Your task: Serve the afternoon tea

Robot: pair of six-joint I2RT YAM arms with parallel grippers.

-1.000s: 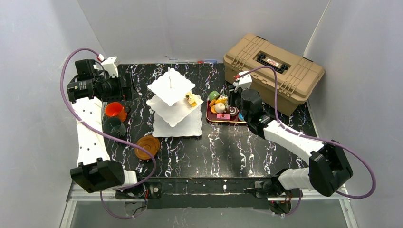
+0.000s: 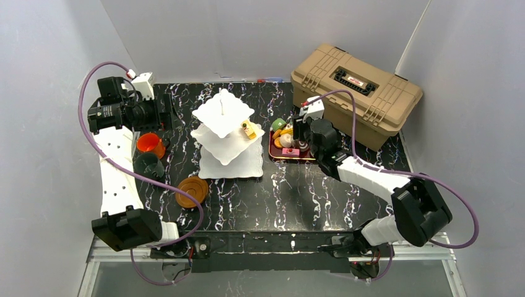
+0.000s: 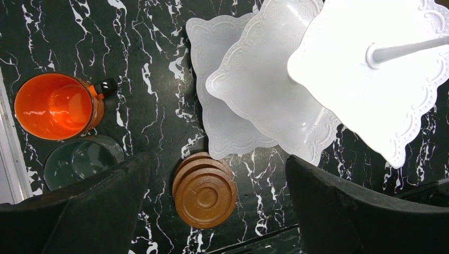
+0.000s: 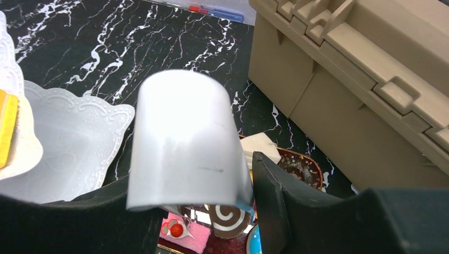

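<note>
A white three-tier stand point(image 2: 221, 114) holds a yellow piece point(image 2: 247, 130) on its middle tier. A red tray point(image 2: 294, 158) holds toy treats, including a pink cake point(image 4: 188, 235) and chocolate roll point(image 4: 225, 222). An orange cup point(image 3: 53, 106), a green glass point(image 3: 79, 164) and brown coasters point(image 3: 204, 198) lie at left. My left gripper point(image 2: 168, 112) hangs empty and open above the left side. My right gripper is over the tray, with a large white rounded piece point(image 4: 185, 132) between its fingers; whether it grips this firmly I cannot tell.
A closed tan case point(image 2: 356, 93) stands behind and right of the tray. Pens point(image 4: 214, 11) lie at the back edge. The front centre and right of the marble table point(image 2: 297, 198) are clear.
The right arm has shifted slightly left and toward the back over the tray. The left arm and the stand have not moved.
</note>
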